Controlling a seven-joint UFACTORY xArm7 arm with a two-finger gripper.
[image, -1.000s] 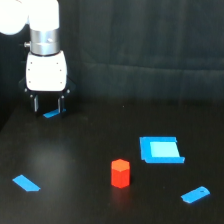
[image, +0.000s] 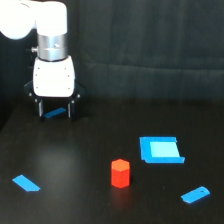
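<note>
My gripper (image: 55, 111) is at the upper left of the camera view. Its dark fingers are spread apart, and no object shows held between them. A red block (image: 120, 174) stands on the dark table in the lower middle, well to the right of the gripper and nearer the camera. On the right, a pale square (image: 163, 149) is bordered by blue tape (image: 147, 157); nothing rests on it.
One blue strip (image: 26, 183) lies at the lower left and another (image: 195, 195) at the lower right. Further blue (image: 56, 112) shows at the gripper's fingers. The dark table (image: 75, 155) is bare between the gripper and the block.
The gripper has shifted slightly right and lower in the view, its fingers still apart. The red block and the taped square have not moved.
</note>
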